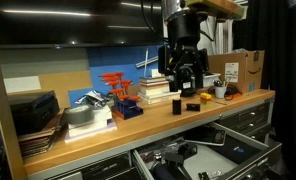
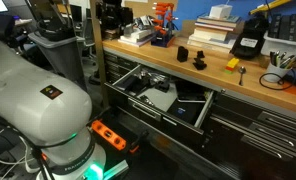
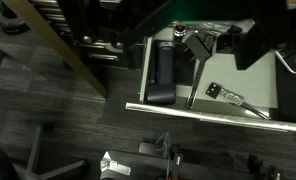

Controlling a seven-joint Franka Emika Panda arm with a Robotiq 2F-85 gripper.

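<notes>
My gripper hangs over a pulled-out drawer, its dark fingers spread wide at the top of the wrist view. The gap between them holds nothing. Inside the drawer [image 3: 223, 117], below the fingers, lie a thick black tool [image 3: 163, 75], a dark-headed tool with a long handle [image 3: 197, 72] and a slim tool with a pale head [image 3: 228, 97]. In exterior view 1 the dark arm [image 1: 184, 35] reaches down from the top, in front of the wooden worktop. Same drawer [image 2: 183, 112] in exterior view 2: open, with mixed dark items.
The worktop [image 1: 138, 127] carries stacked books [image 2: 203, 33], red-and-blue racks [image 1: 121, 90], a small black block [image 2: 183, 54] and a yellow item [image 2: 232, 64]. Closed drawers [image 2: 253, 142] stand to the right. Dark floor lies in front of the open drawer.
</notes>
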